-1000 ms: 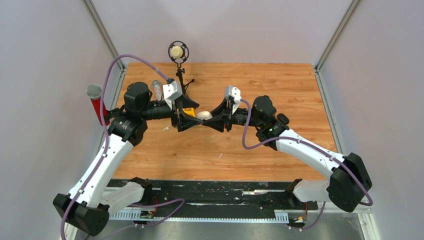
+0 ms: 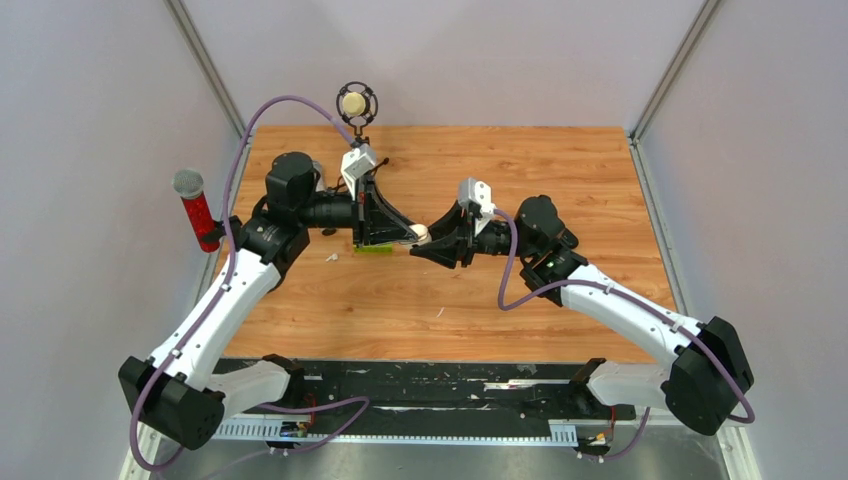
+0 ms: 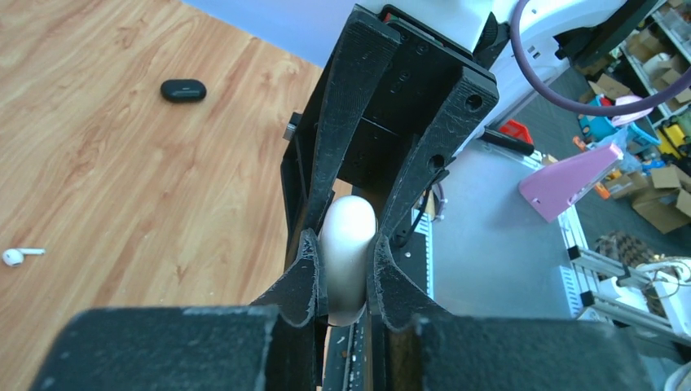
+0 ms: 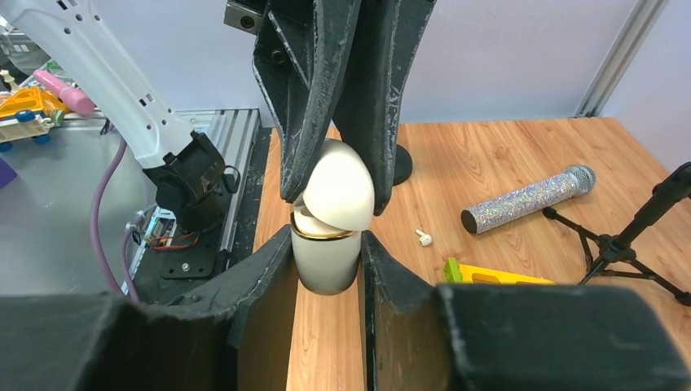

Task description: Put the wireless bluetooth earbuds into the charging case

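Observation:
Above the table, the white charging case is held between both arms. Its base (image 4: 326, 265), rimmed with a gold band, sits between the fingertips of my right gripper (image 2: 426, 244), which is shut on it. From the other side, my left gripper (image 2: 410, 237) is shut on the rounded white lid (image 4: 342, 189). The lid is tilted off the base, with a narrow gap showing at one side. In the left wrist view, a white part of the case (image 3: 348, 257) fills the space between the left fingers. A white earbud (image 3: 15, 257) lies on the table; the case's inside is hidden.
A small black case (image 3: 183, 90) lies on the wood. Beyond the grippers are a glittery microphone (image 4: 530, 199), a yellow-and-green object (image 4: 497, 274) and a black tripod (image 4: 619, 248). The table's front and right areas look clear.
My left gripper stood open around the case a second ago and has closed on it.

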